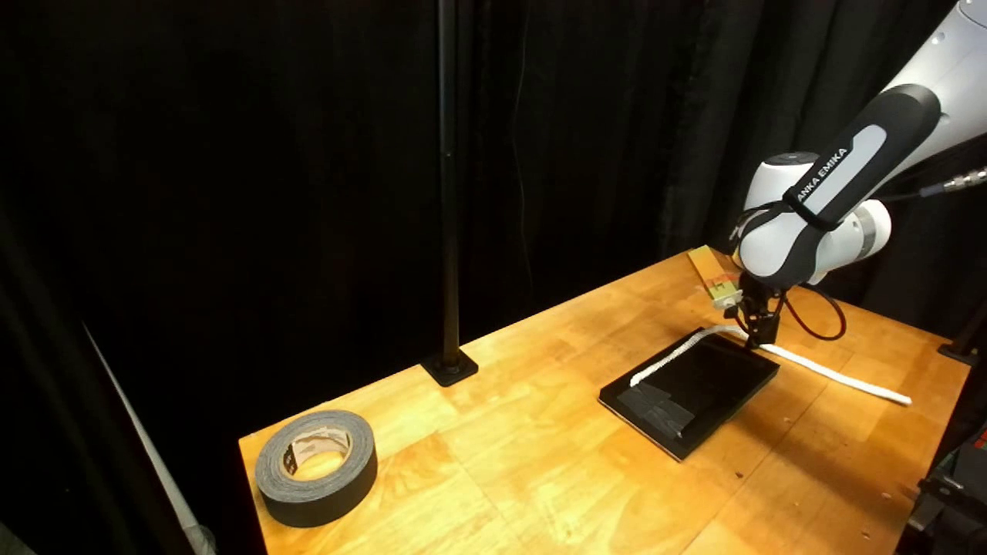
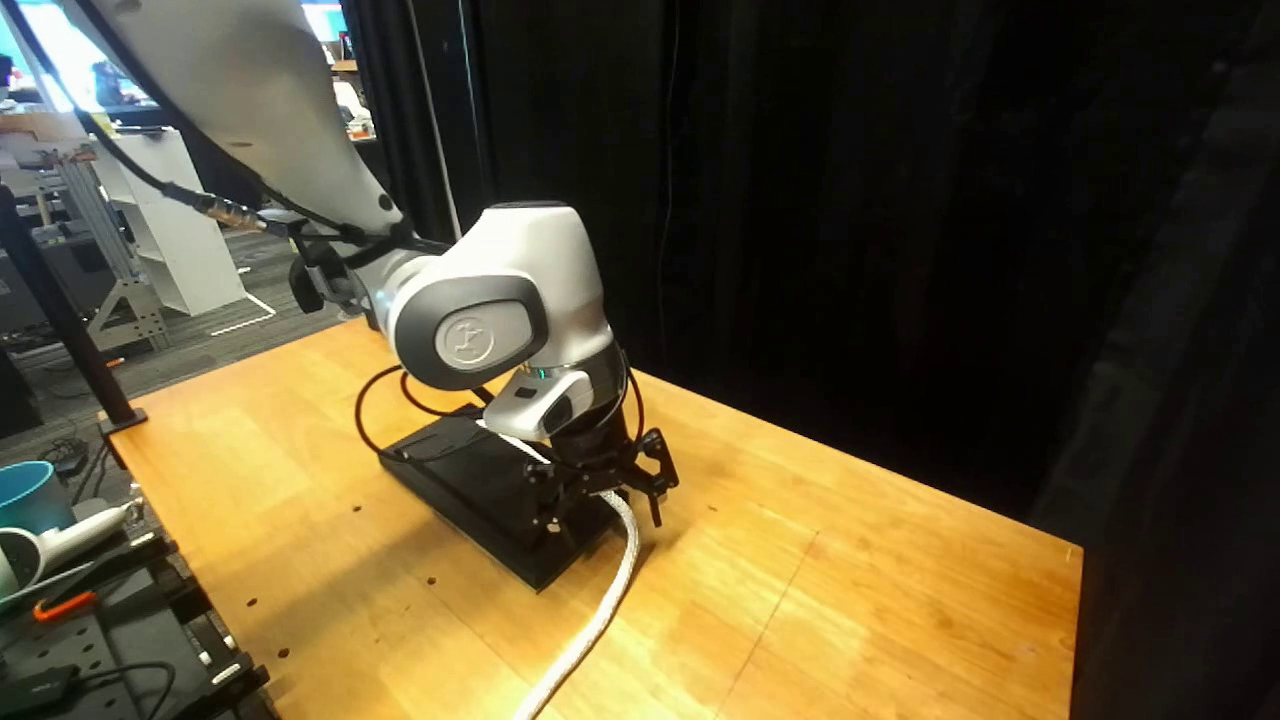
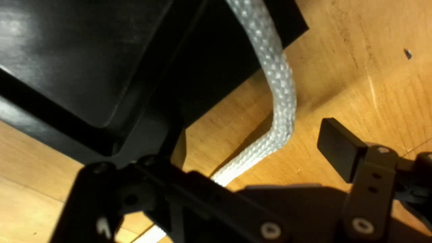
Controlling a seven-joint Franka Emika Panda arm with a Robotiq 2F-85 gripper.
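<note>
A white braided rope (image 3: 281, 87) runs across a flat black tray-like panel (image 1: 708, 375) and bends past its edge onto the wooden table. Its free end reaches toward the viewer in exterior view 2, where more rope (image 2: 600, 618) lies on the wood. Low over the panel's corner, my gripper (image 2: 606, 510) stands open with its fingers on either side of the rope. In the wrist view the right finger (image 3: 342, 150) is clear of the rope (image 3: 259, 154), and wood shows between them. The left finger is dark against the panel, so its tip is hard to make out.
A roll of grey tape (image 1: 319, 472) sits at the table's far left corner in exterior view 1. A yellow part is mounted on the gripper's wrist. A black post (image 1: 449, 361) stands at the table edge. Bare wood separates the panel and the tape roll.
</note>
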